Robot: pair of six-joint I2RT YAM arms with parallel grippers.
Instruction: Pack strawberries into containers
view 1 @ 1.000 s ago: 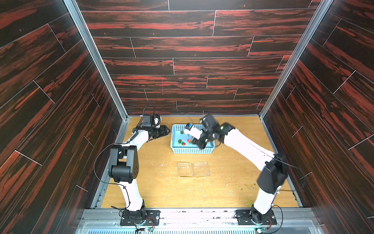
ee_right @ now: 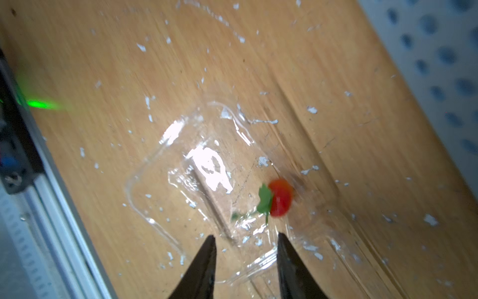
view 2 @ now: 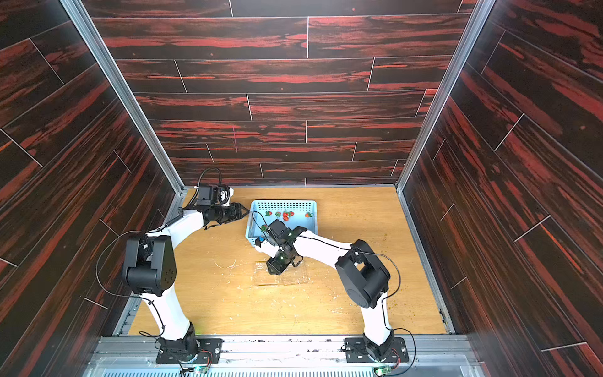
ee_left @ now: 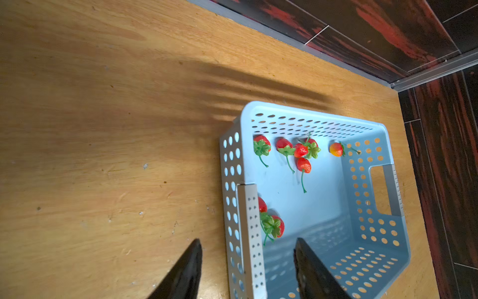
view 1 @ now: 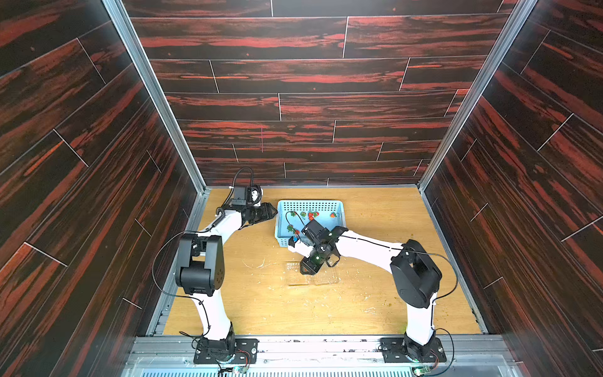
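A clear plastic container (ee_right: 158,231) with two halves lies on the table in front of the blue basket. In the right wrist view a single strawberry (ee_right: 281,198), slightly blurred, appears within the outline of one half, near its wall, stem pointing left. My right gripper hangs over the container with its fingers spread and nothing between them, the berry beyond the tips. Several more strawberries (ee_left: 303,165) lie in the blue basket (ee_left: 318,110). At the basket's left side, my left gripper stands open and empty above the side wall.
In the top left view the right forearm (view 1: 370,247) crosses in front of the basket and hides part of it and of the container. Small bits of debris (view 1: 370,310) are scattered on the tabletop. The front and right of the table (view 1: 389,207) are otherwise free.
My right arm has swung from over the basket forward and left to the container. The left gripper shifted slightly.
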